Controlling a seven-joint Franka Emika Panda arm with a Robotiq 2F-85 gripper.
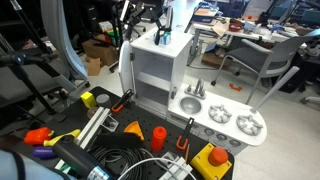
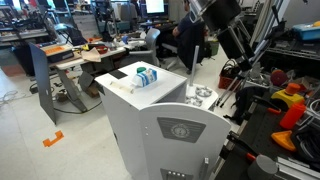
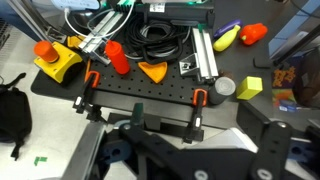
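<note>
My black gripper hangs above the white toy kitchen cabinet, toward its left side. In the wrist view my gripper stands open, its dark fingers spread wide and nothing visible between them. A blue-and-white box rests on the cabinet top, apart from the gripper. The cabinet door is swung open, and its shelves look empty. To the cabinet's right sits a white counter with a small sink and burners.
The black table carries an orange-red bottle, a yellow block with a red button, coiled black cable, an orange wedge and toy vegetables. An office chair stands behind; floor on the left has cardboard boxes.
</note>
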